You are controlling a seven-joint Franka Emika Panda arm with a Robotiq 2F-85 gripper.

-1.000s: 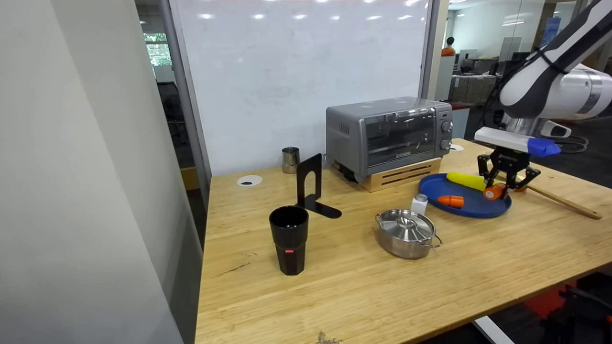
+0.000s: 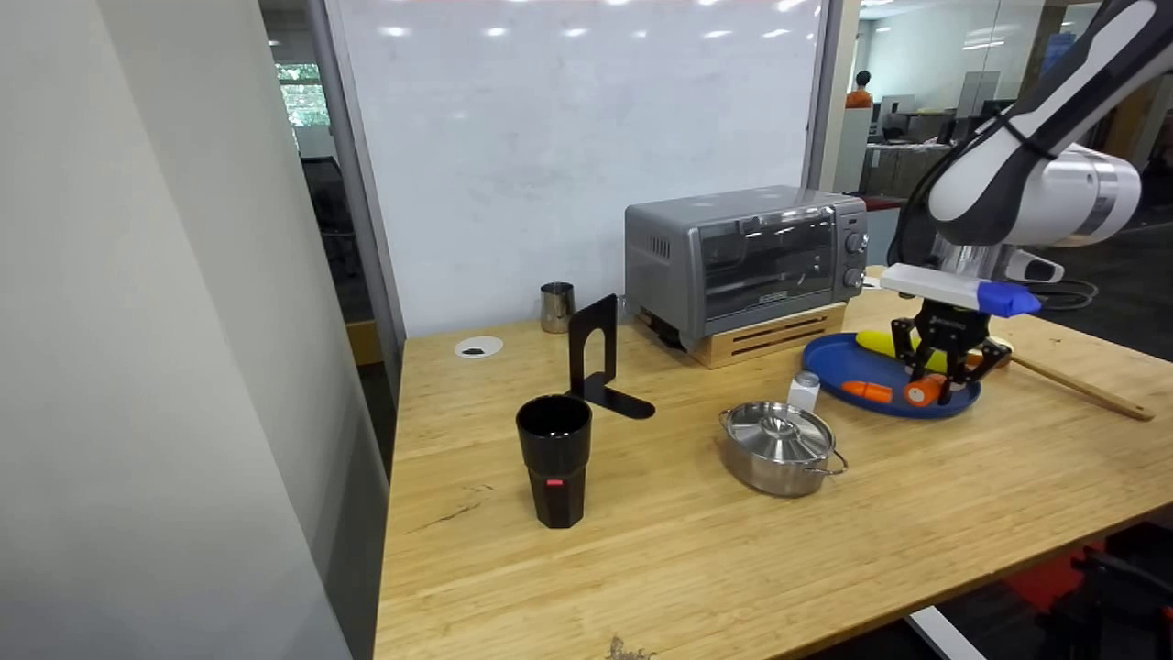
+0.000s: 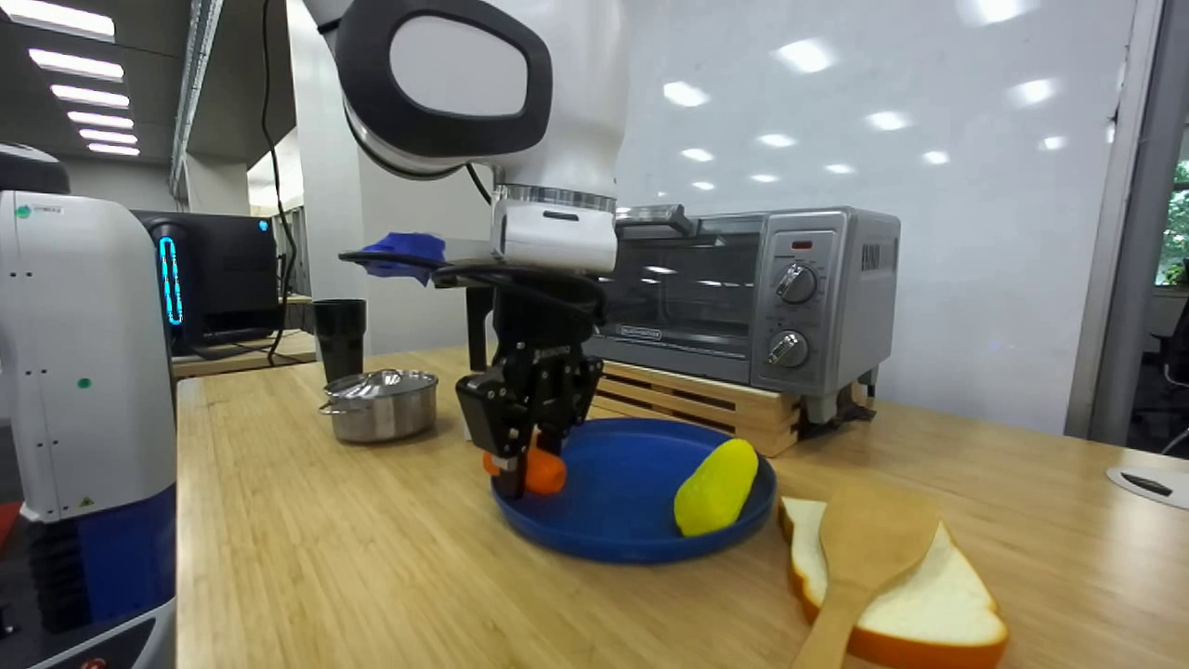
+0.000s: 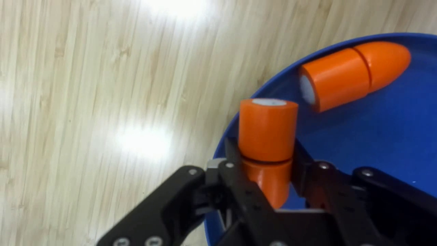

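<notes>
My gripper is shut on an orange carrot piece (image 4: 268, 131) with a white cut end. It holds the piece over the near edge of a blue plate (image 3: 624, 535); whether the piece touches the plate I cannot tell. A second orange carrot piece (image 4: 342, 76), with a rounded tip, lies on the plate just beyond the held one in the wrist view. The yellow item (image 3: 716, 487) rests at the other side of the plate. In exterior view 2 my gripper partly covers the orange pieces.
Beside the plate lie a bread slice (image 3: 931, 608) and a wooden spatula (image 3: 875, 535). A lidded steel pot (image 2: 778, 449) and a white shaker (image 2: 804, 390) stand close by. Behind is a toaster oven (image 2: 759, 264). A black cup (image 2: 554, 462) and bookend (image 2: 594, 363) stand farther left.
In exterior view 1 my gripper has moved left and slightly down with the carrot piece between its fingers. The loose carrot piece has shifted slightly on the plate.
</notes>
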